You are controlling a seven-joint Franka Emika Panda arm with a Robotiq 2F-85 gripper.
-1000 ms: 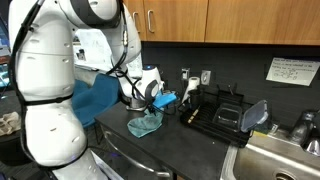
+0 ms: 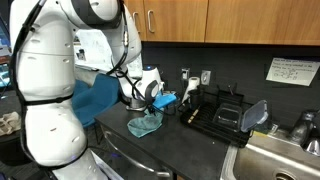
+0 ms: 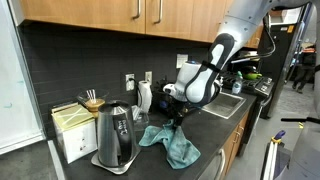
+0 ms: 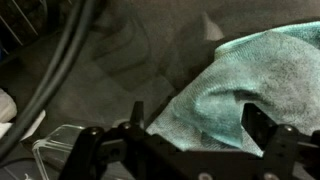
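A teal cloth lies crumpled on the dark counter. From exterior view 2 the cloth is seen spread along the counter's front, close to the kettle. My gripper is open; its dark fingers stand wide apart in the wrist view, with the cloth beneath and between them. Whether the fingertips touch the cloth cannot be told. In exterior view 1 the arm reaches over the cloth, and its white wrist hides part of the counter behind.
A steel kettle stands beside the cloth. A black dish rack and the sink lie to the right in exterior view 1. A black cable crosses the wrist view's left side. Bare counter extends in front of the rack.
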